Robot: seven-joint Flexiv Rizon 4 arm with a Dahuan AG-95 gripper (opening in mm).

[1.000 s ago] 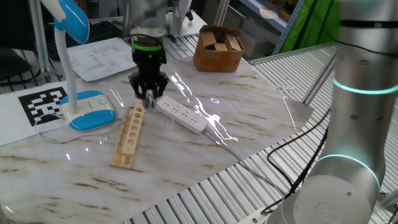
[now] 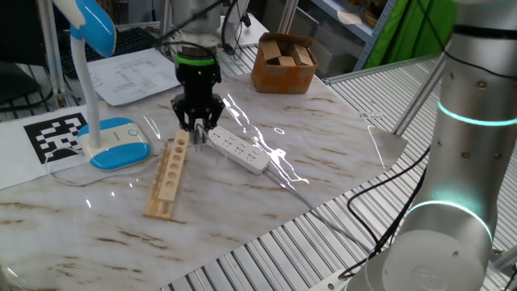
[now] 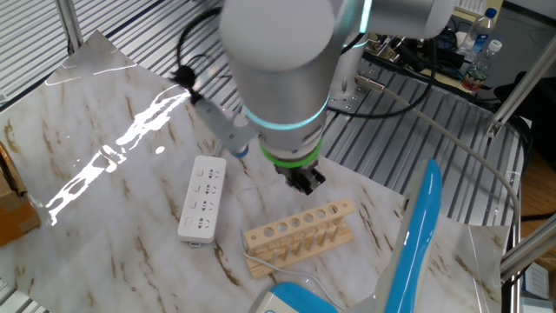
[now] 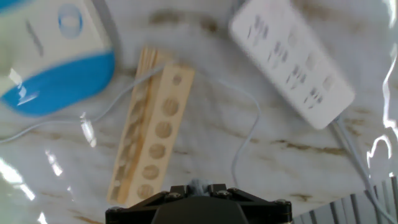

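My gripper hangs over the table with its fingers around a small pale grey piece (image 4: 198, 185), blurred in the wrist view. A thin white cable (image 4: 255, 118) runs close to the fingertips; whether it joins that piece is unclear. Beneath and to one side lies a wooden rack (image 4: 163, 130) with a row of round holes, seen whole in exterior view 2. The white power strip (image 3: 202, 200) rests flat on the table, apart from the gripper, its socket face up. A blue and white lamp (image 2: 115, 147) stands beyond the rack.
An open cardboard box (image 2: 284, 66) holding smaller boxes sits at the table's far edge. Papers (image 2: 133, 77) and a black-and-white marker sheet (image 2: 55, 136) lie behind and beside the lamp. The strip's grey cord (image 2: 311, 208) crosses the table edge. Bare marble surrounds the rack's near end.
My gripper has shifted slightly to the right in exterior view 1, toward the power strip's end. The rack, strip and lamp have stayed where they were.
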